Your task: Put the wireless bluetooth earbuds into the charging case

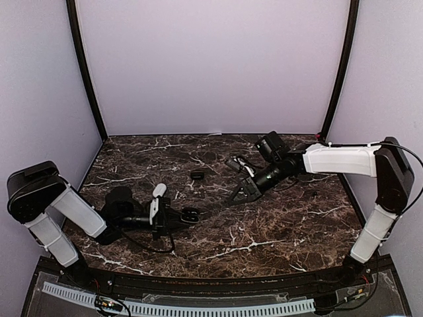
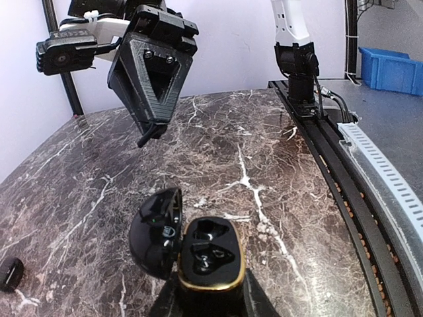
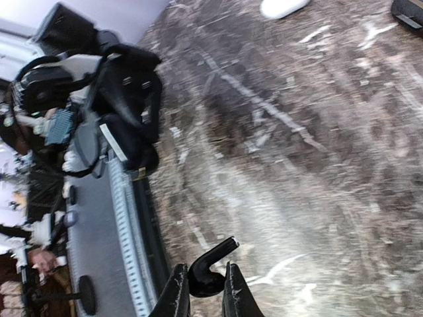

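Note:
The black charging case (image 2: pixel 211 254) with a gold rim stands with its lid (image 2: pixel 156 231) flipped back and its two hollows facing up. My left gripper is shut on its lower part, near the table's left front. At the bottom of the right wrist view, my right gripper is shut on a black earbud (image 3: pixel 213 267), whose stem points up and to the right. The left wrist view shows this earbud (image 2: pixel 152 134) at the right gripper's tips, beyond the case and apart from it. In the top view, the case (image 1: pixel 190 215) sits left of the right gripper (image 1: pixel 231 199).
A small black box (image 1: pixel 197 175) lies behind the case. A white rounded object (image 3: pixel 283 6) rests on the table at the right wrist view's top edge. The marbled table is clear in the middle and front right.

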